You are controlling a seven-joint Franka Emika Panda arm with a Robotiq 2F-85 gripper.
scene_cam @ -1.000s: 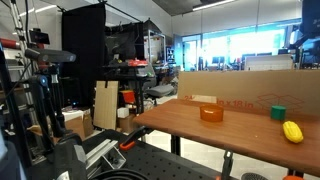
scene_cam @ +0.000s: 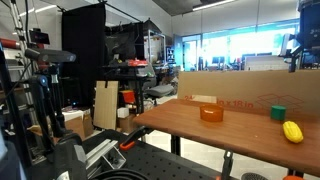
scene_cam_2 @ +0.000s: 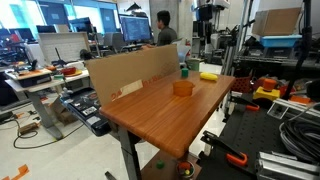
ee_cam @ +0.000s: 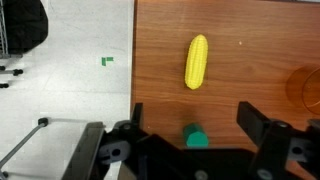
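Observation:
On the wooden table (scene_cam: 175,121) lies a yellow, corn-shaped object (ee_cam: 196,62). Beside it stands a small green cup (ee_cam: 195,136), partly hidden by the gripper in the wrist view. An orange bowl (scene_cam: 211,113) rests farther along the tabletop; only its edge shows at the right of the wrist view. My gripper hangs well above the table, open, its two dark fingers (ee_cam: 258,122) wide apart and nothing held. In exterior view 2 the gripper (scene_cam_2: 205,38) is high over the far end, above the yellow object.
A cardboard panel (scene_cam_2: 140,73) stands along one long side of the table. Bare wood (scene_cam_2: 165,119) covers much of the near half. Cables (scene_cam_2: 300,125) and black equipment lie beside the table, and a person (scene_cam_2: 166,30) sits in the background.
At the upper right of exterior view 1, the arm and gripper appear slightly lower than before. The bowl, cup and yellow object have stayed where they were.

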